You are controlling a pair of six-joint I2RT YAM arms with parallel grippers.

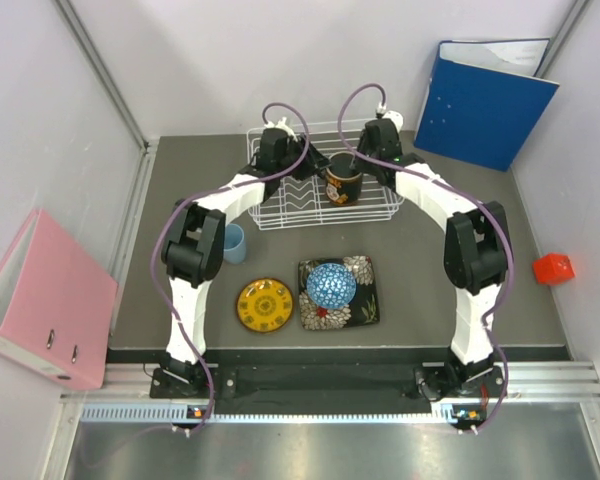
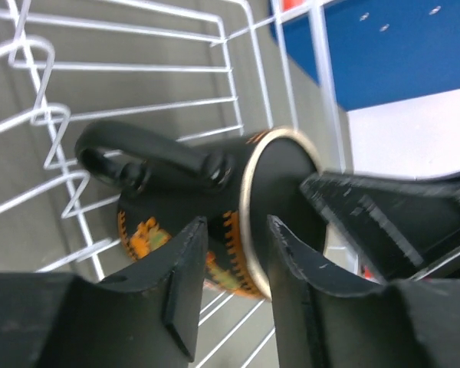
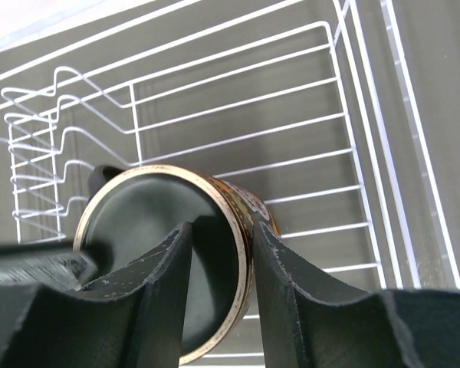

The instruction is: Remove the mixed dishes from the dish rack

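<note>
A dark pot with a patterned side and pale rim sits in the white wire dish rack. Its black handle shows in the left wrist view. My left gripper is at the pot, its fingers part open with the rim showing in the gap between them. Opposite, my right gripper stands open, and the pot's rim likewise shows between its fingers. Whether any finger touches the pot I cannot tell. Each gripper's finger tip pokes into the other's wrist view.
Nearer the front lie a yellow plate and a blue patterned bowl on a floral tray. A blue cup stands close by the left arm. A blue binder is behind right; a small red block sits at the table's right-hand edge.
</note>
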